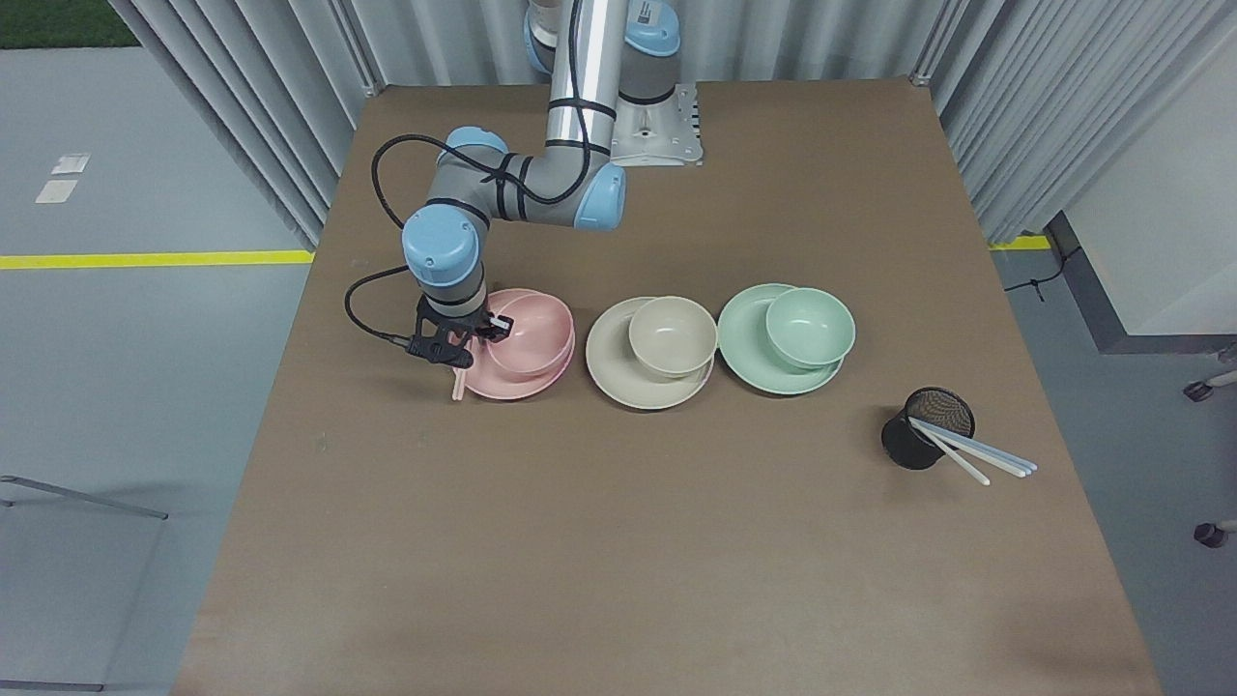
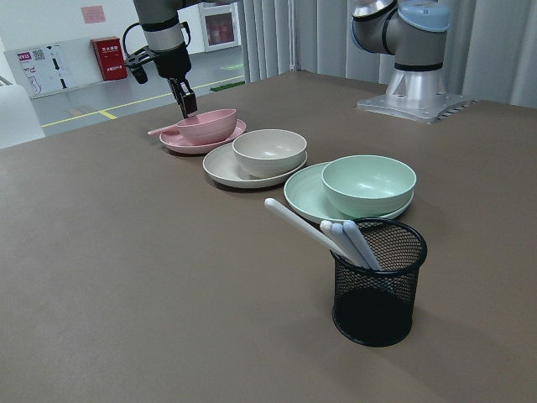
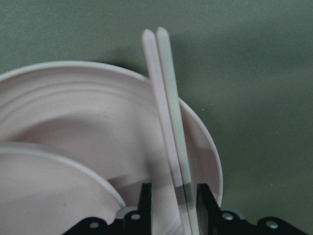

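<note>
Pink chopsticks (image 3: pixel 164 98) lie across the edge of a pink plate (image 1: pixel 493 383), beside a pink bowl (image 1: pixel 534 334) that sits on that plate. My gripper is low over the plate, fingers open, one on each side of the chopstick pair near the bowl's rim. In the front view the arm's wrist hides the fingertips; in the left view the gripper reaches down to the pink bowl and plate from above.
A cream plate (image 1: pixel 615 383) with a bowl (image 1: pixel 673 336) and a green plate (image 1: pixel 748 360) with a bowl (image 1: pixel 811 327) stand to the right. A black mesh cup (image 1: pixel 910 447) holding several chopsticks is further right. The front table area is clear.
</note>
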